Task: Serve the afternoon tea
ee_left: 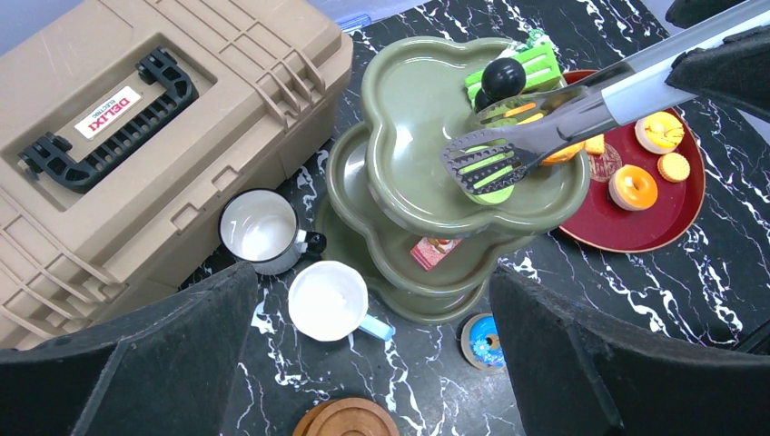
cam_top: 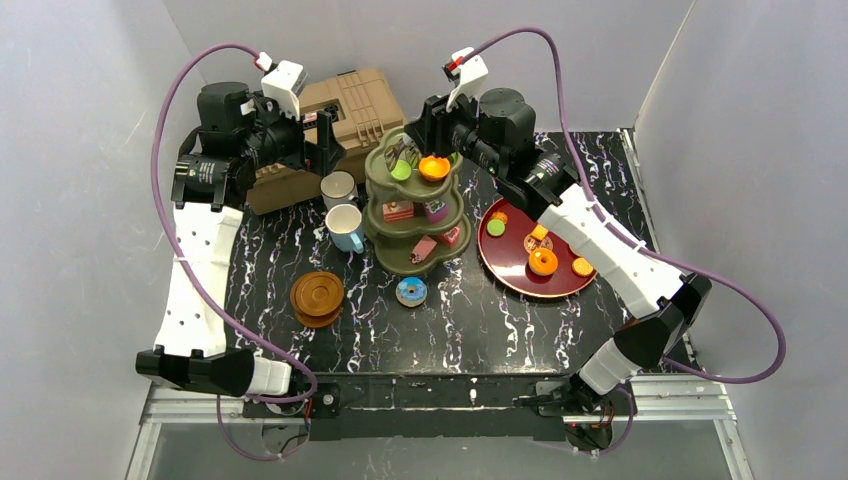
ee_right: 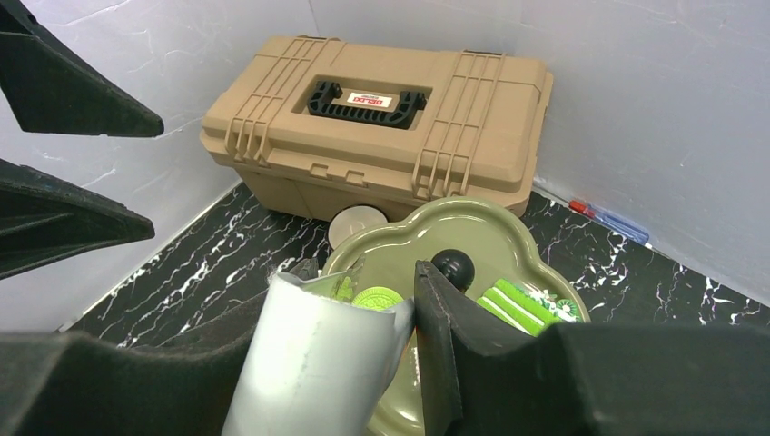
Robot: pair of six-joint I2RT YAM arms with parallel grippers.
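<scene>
Above the green three-tier stand [cam_top: 385, 218], my right gripper [cam_top: 432, 128] is shut on the white-handled tongs [ee_right: 318, 363]. In the left wrist view their slotted head [ee_left: 481, 163] hangs over the top tier, above a green round treat [cam_top: 400, 170], beside an orange piece [cam_top: 434, 169] and a black ball [ee_left: 504, 78]. Whether the tongs hold the treat is unclear. My left gripper [cam_top: 322, 150] stands open with nothing between its fingers, above and left of the stand. A red plate [cam_top: 515, 270] of treats lies at the right.
A tan case [cam_top: 355, 100] stands at the back left, with two mugs [cam_top: 345, 227] [ee_left: 259, 227] before it. Wooden coasters [cam_top: 318, 295] and a blue donut [cam_top: 411, 292] lie at the front. The front middle of the table is otherwise clear.
</scene>
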